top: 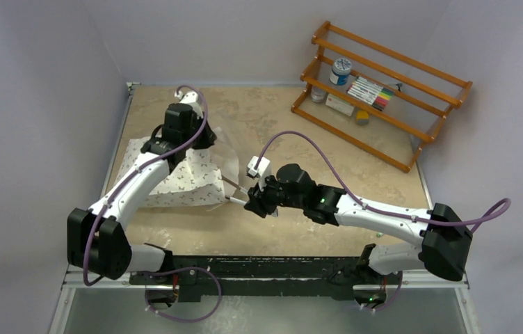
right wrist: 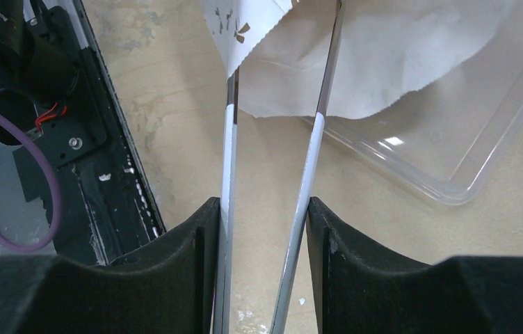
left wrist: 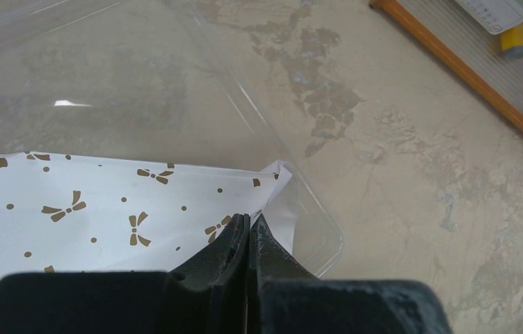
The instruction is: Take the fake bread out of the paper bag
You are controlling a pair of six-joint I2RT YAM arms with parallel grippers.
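Note:
The white paper bag [top: 192, 174] with brown bow prints lies on the left of the table, its mouth facing right. My left gripper is shut on the upper edge of the bag's mouth. My right gripper grips metal tongs [right wrist: 228, 160] with pale handles, one arm against each finger, the arms spread a little. In the top view the tongs reach left into the bag's mouth, and their tips are hidden by paper. No bread shows in any view; the bag's inside is hidden.
A clear plastic tray [left wrist: 241, 101] lies partly under the bag. At the back right stands a wooden rack [top: 384, 125] holding a jar [top: 340, 70] and a set of markers [top: 370, 92]. Bare table lies between the rack and the right arm.

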